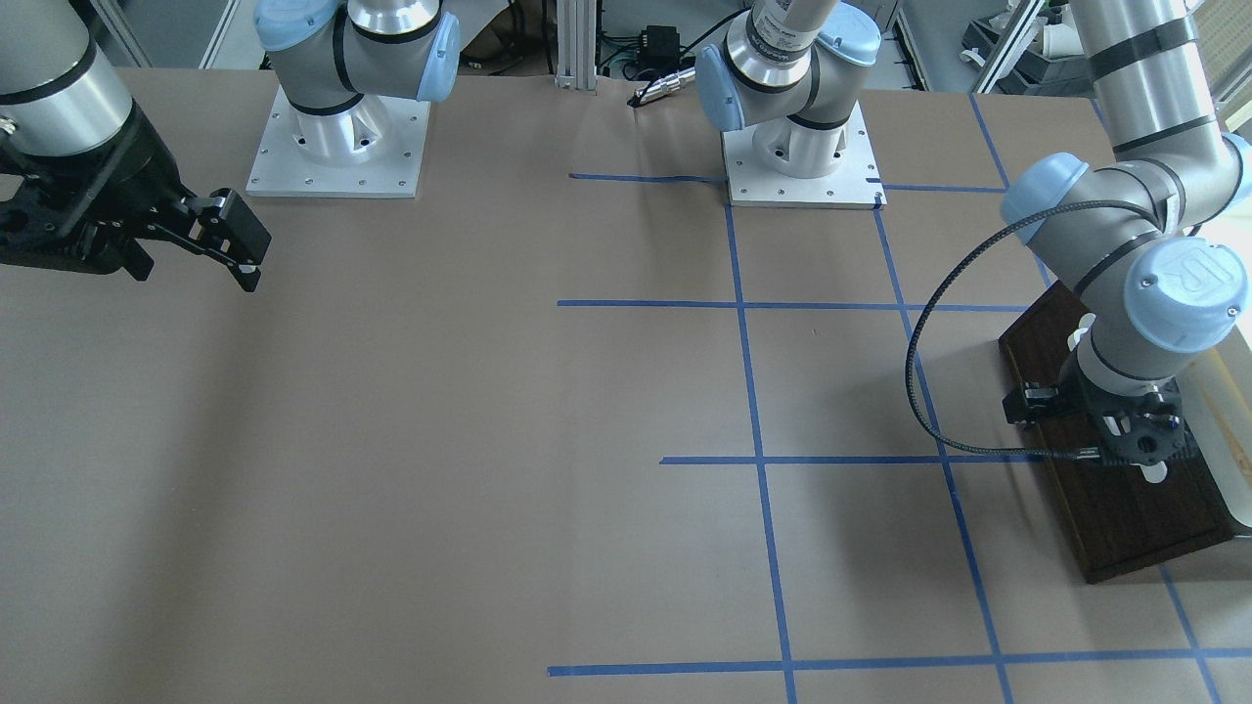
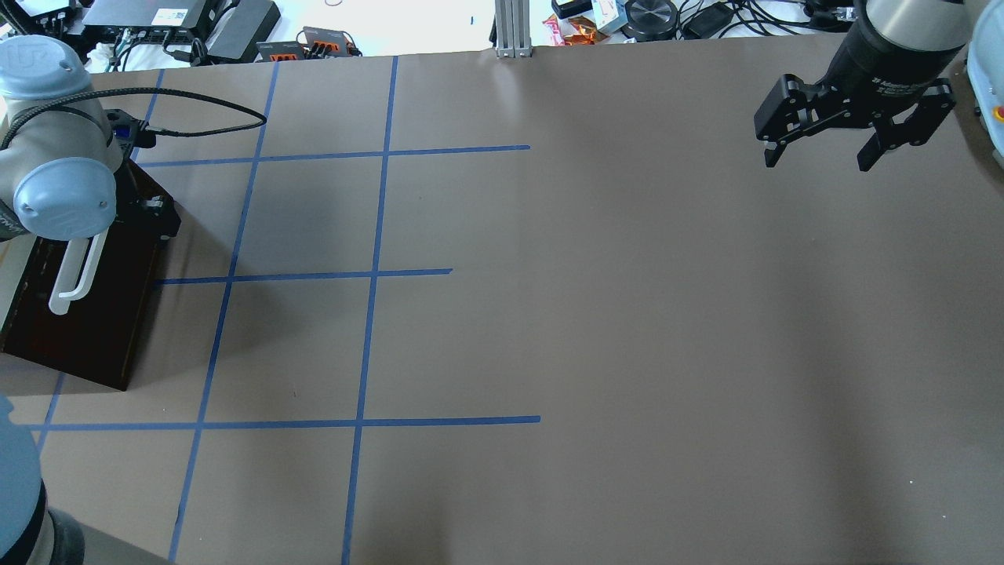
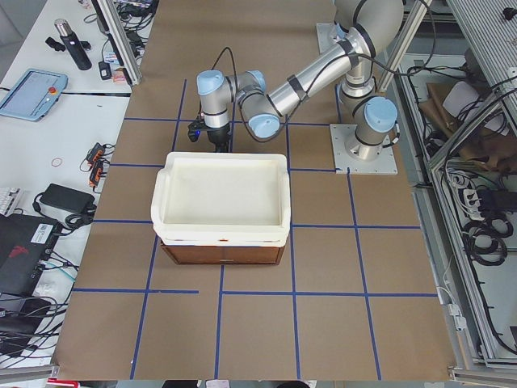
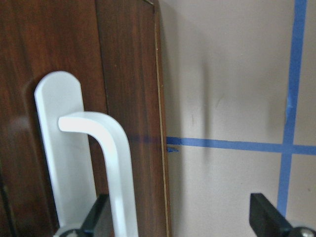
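Note:
A dark brown wooden box point(image 1: 1127, 528) stands at the right of the front view, with a white tray point(image 3: 221, 202) on it in the left view. A white bar handle point(image 4: 118, 168) is fixed to one face of the box. My gripper is at that face, fingers spread open: in the wrist view one fingertip is beside the handle's bar, the other out over the table to the right. In the front and top views the arm's wrist housing hides most of the fingers.
Other arms stand at the table's edges, including a black gripper point(image 2: 819, 141) at the top right of the top view. The taped table middle point(image 1: 634, 411) is clear.

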